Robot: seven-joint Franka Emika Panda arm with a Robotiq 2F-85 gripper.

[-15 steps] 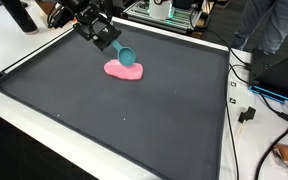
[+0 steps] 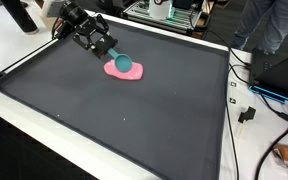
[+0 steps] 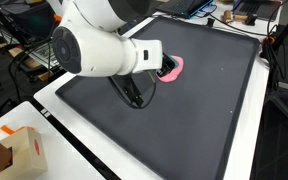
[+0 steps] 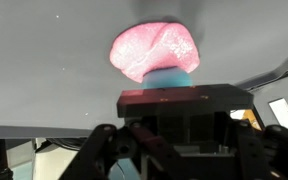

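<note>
A teal cup [image 2: 122, 63] is tilted, its round mouth facing exterior view 1. My gripper [image 2: 108, 46] is shut on it from the left and back. Just under and beside the cup, a flat pink piece [image 2: 134, 72] lies on the dark table; whether the two touch, I cannot tell. In the wrist view the pink piece [image 4: 152, 48] appears beyond the gripper, with only a pale blue strip of the cup [image 4: 168, 78] showing. Exterior view 2 has the gripper [image 3: 165, 68] hiding most of the cup beside the pink piece [image 3: 176, 72].
Around them the dark tabletop [image 2: 134, 115] is bare, with wide room to the front and right. Along the right side, a white ledge [image 2: 246, 140] carries cables and a small pale item [image 2: 246, 116]. The white arm [image 3: 104, 48] covers the upper left of exterior view 2.
Over the last second my gripper and the cup have come down and slightly left, nearer the pink piece. The pink piece has stayed where it was.
</note>
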